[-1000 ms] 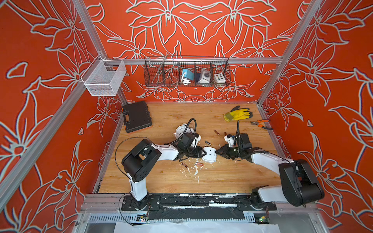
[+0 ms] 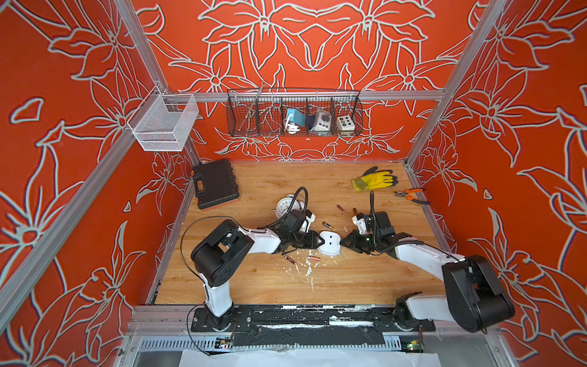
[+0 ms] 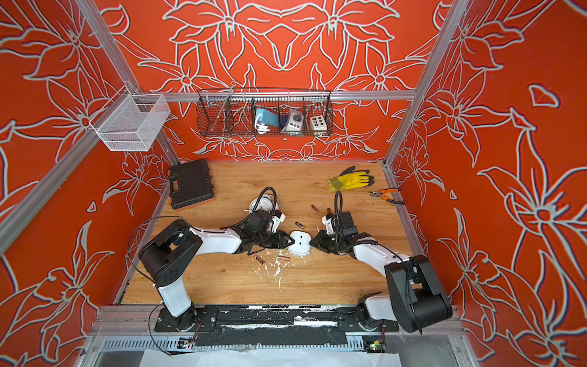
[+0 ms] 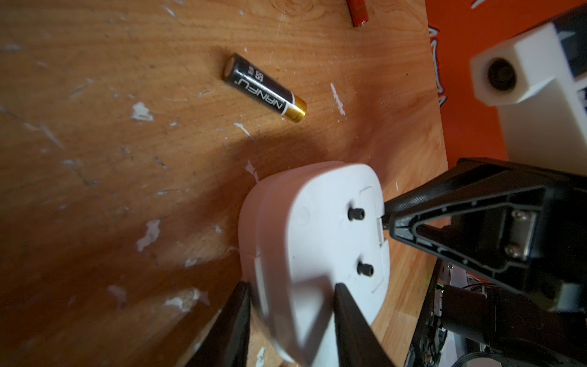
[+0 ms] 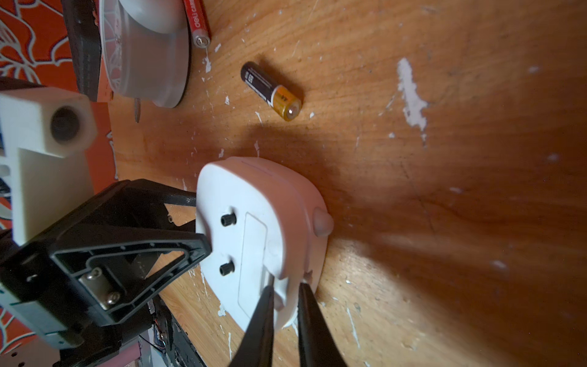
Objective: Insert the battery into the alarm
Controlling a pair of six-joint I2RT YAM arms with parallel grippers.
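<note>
The alarm (image 2: 330,244), white with rounded corners, stands tilted between my two grippers near the middle of the table. Two black pegs and a rectangular battery cover (image 5: 252,264) show on its back. My left gripper is shut on one side of it. At the opposite side, by the notch at the cover's end, my right gripper has its fingers part open; whether they touch the case is hard to tell. On the wood just behind the alarm lies a black and gold battery (image 4: 263,88). The inside of the battery compartment is hidden.
A red battery (image 2: 341,208) lies farther back, and more (image 2: 313,258) lie in front among white flakes. A round white clock (image 2: 286,206) stands behind the left arm. Gloves (image 2: 374,179), pliers (image 2: 413,195) and a black case (image 2: 215,184) are farther off.
The right arm's elbow has swung slightly outward and toward the front, and its gripper has turned a little at the alarm's edge. The left arm and alarm look unmoved.
</note>
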